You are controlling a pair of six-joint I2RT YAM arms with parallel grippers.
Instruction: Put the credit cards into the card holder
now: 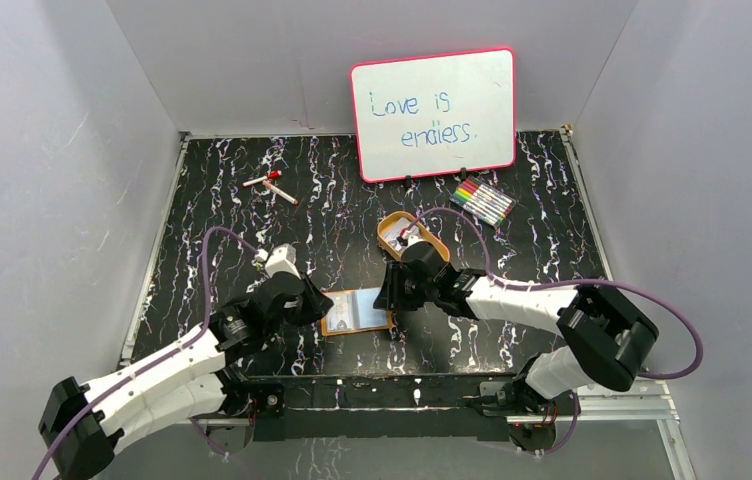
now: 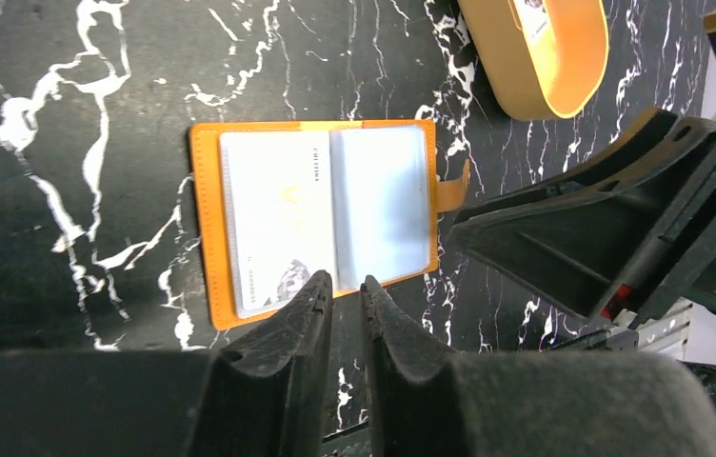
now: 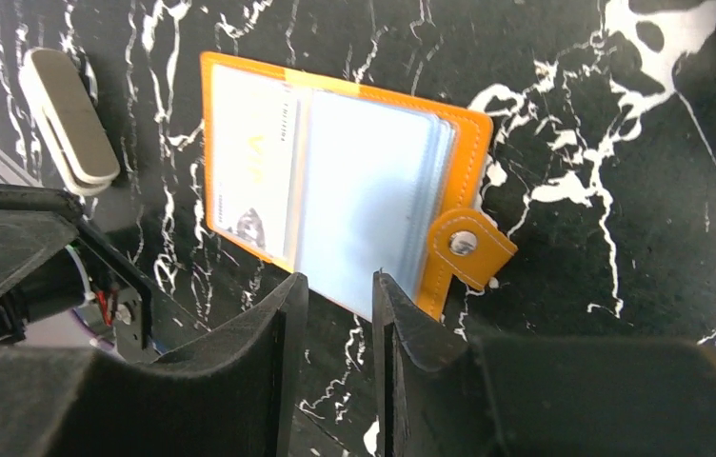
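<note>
The orange card holder (image 1: 337, 329) lies spread open on the dark marbled table. A pale card (image 2: 273, 205) marked VIP shows in its left half; the right half (image 3: 364, 181) looks clear and pale bluish. Above the holder, near its left side, is my left gripper, shut with nothing visible between its fingers. My right gripper hovers over the right half, partly open and empty. In the top view, part of that half is hidden behind it. Cards (image 1: 400, 232) lie in a tan tray (image 1: 386, 220) behind the holder.
A whiteboard (image 1: 437, 115) stands at the back, with a pack of coloured markers (image 1: 484, 200) before it. Two loose markers (image 1: 280, 192) lie at the back left. The snap tab (image 3: 473, 249) sticks out from the holder's right edge. Both arms are close together.
</note>
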